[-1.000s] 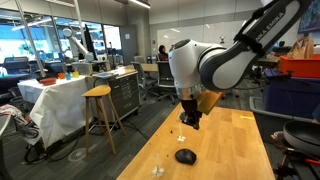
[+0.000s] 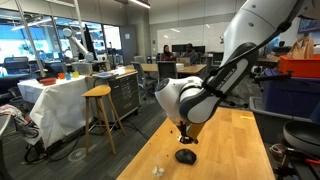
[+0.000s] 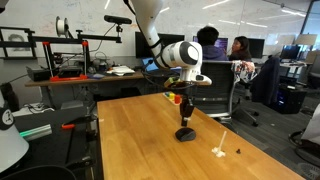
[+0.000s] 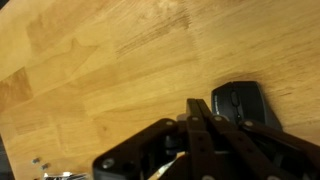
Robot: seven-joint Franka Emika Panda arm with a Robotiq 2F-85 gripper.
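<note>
A black computer mouse (image 2: 186, 156) lies on the wooden table, close to its near end. Just above it hangs my gripper (image 2: 185, 138), pointing down and shut, with nothing visible between its fingers. From the other side, the mouse (image 3: 185, 134) sits a short way below the gripper (image 3: 185, 120), and a gap seems to separate them. In the wrist view the mouse (image 4: 241, 104) appears right of the fingertips, its lower part hidden behind the gripper.
A small white upright item (image 3: 219, 146) stands near the table edge beside the mouse. Farther back is a red and yellow object (image 3: 175, 99). Metallic bits (image 4: 58, 174) show at the wrist view's lower left. Much of the wooden table (image 3: 135, 145) is bare.
My arm has come down from well above the table, bringing the gripper close over the mouse. The mouse has stayed in place.
</note>
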